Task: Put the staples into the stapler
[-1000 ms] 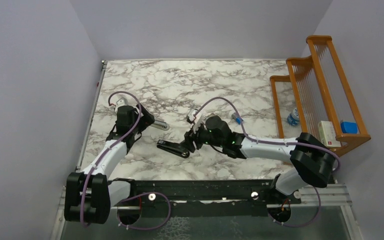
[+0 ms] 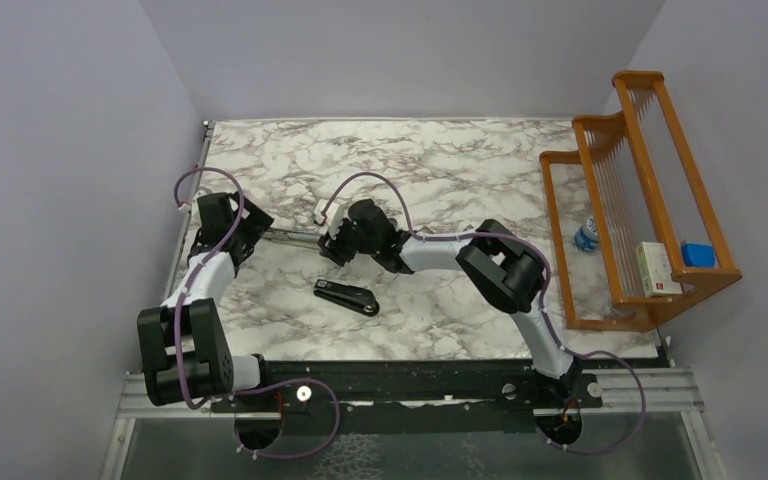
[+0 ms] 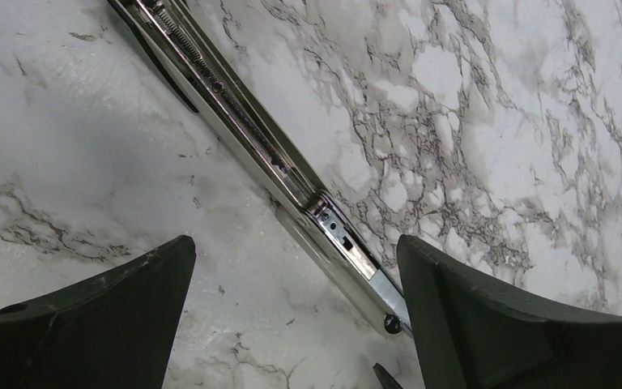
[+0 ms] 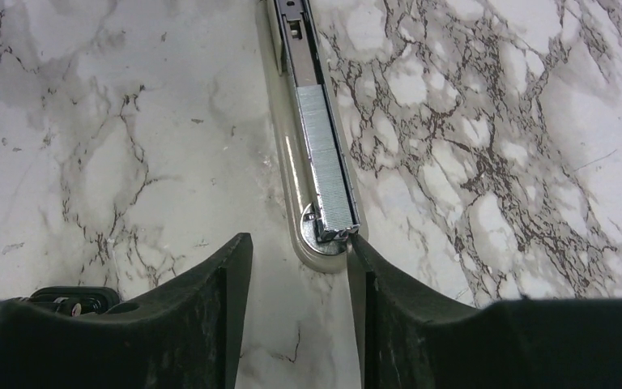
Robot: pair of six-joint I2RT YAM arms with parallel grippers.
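Note:
The opened stapler (image 2: 295,238) lies on the marble table between my two grippers, its metal channel facing up. A long spring (image 3: 239,113) runs along one stretch of it in the left wrist view. In the right wrist view, a strip of silver staples (image 4: 324,154) sits in the channel at the rounded end of the base. My left gripper stands open over the stapler's other portion, nothing held. My right gripper is open too, its fingertips just short of the rounded end, one finger appearing close to it. Contact cannot be told.
A black elongated object (image 2: 347,297) lies on the table in front of the right gripper. On the right stands a wooden shelf (image 2: 620,200) with a bottle (image 2: 586,235), a carton (image 2: 657,268) and a blue box (image 2: 698,255). The back of the table is clear.
Both grippers have moved left. The right one went from beside the black object to the stapler's end, lately shifting slightly back; the left one uncovered more of the stapler.

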